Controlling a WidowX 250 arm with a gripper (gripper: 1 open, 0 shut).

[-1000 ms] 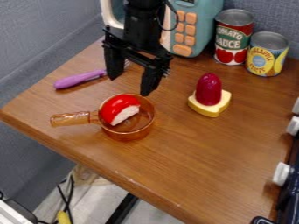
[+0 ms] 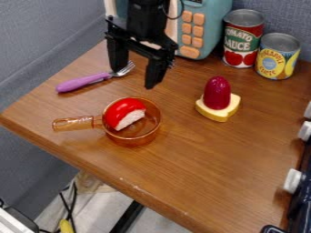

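Observation:
My black gripper (image 2: 133,64) hangs over the back left of the wooden table, its two fingers spread apart with no object visible between them. Below it a small pan (image 2: 141,131) with a copper-coloured body and handle holds a red and white piece (image 2: 123,111). A fork with a purple handle (image 2: 82,82) lies to the left, its metal head near the left finger. Right of the pan, a dark red upright object (image 2: 216,91) rests on a yellow piece (image 2: 213,111).
A red can (image 2: 241,42) and a yellow can (image 2: 277,57) stand at the back right, beside a teal toy microwave (image 2: 202,25). A dark appliance with white knobs (image 2: 299,191) lines the right edge. The table's front middle (image 2: 206,182) is clear.
My gripper has shifted slightly left and up, showing more of the fork's head. The objects on the table have not moved.

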